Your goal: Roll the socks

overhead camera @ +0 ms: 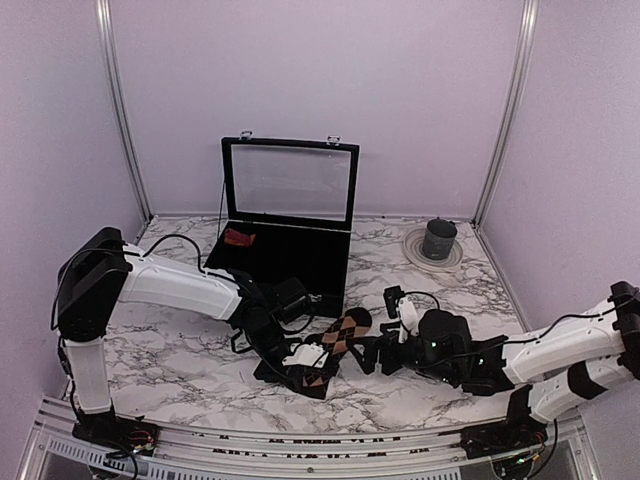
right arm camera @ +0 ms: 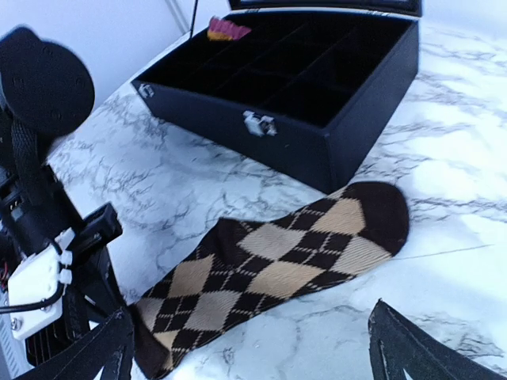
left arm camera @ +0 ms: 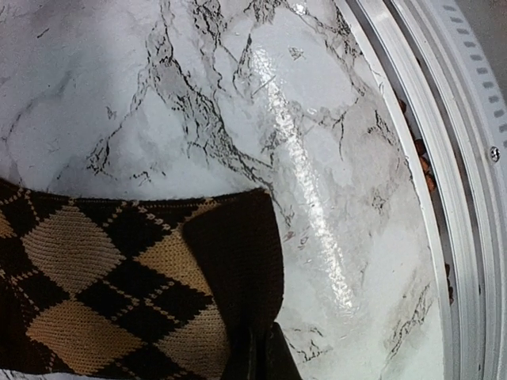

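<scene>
An argyle sock in brown, tan and black [overhead camera: 338,338] lies stretched across the marble table in front of the black case; its dark rounded end [right arm camera: 386,215] points away to the right. At its near end, my left gripper is shut, with the dark brown edge of the sock [left arm camera: 242,253] running in between the fingertips. That edge looks creased there. My right gripper [overhead camera: 368,352] stands open just right of the sock, apart from it. Its two fingers [right arm camera: 400,348] are wide apart in the right wrist view, with part of the sock and bare table between the tips.
Behind the sock stands the open black case [overhead camera: 275,262] with its glass lid raised and a small red rolled thing [overhead camera: 239,237] in one compartment. A dark grey cup [overhead camera: 439,239] sits on a round plate [overhead camera: 413,256] at the back right. Table right of the sock is clear.
</scene>
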